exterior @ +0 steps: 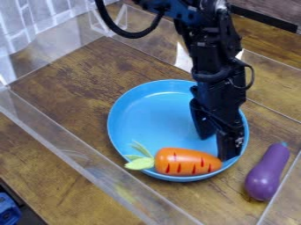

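Observation:
My black gripper (219, 134) reaches down from the top into the right half of a blue plate (147, 114), low behind an orange carrot (184, 160) with pale green leaves, which lies at the plate's front. The dark fingers overlap each other, so their spread is hard to see. A purple eggplant (266, 172) lies outside the plate at the right.
The wooden table (70, 88) is clear to the left. A clear plastic wall crosses the lower left, with a small blue object (7, 211) in the corner beyond it. Light strips border the table.

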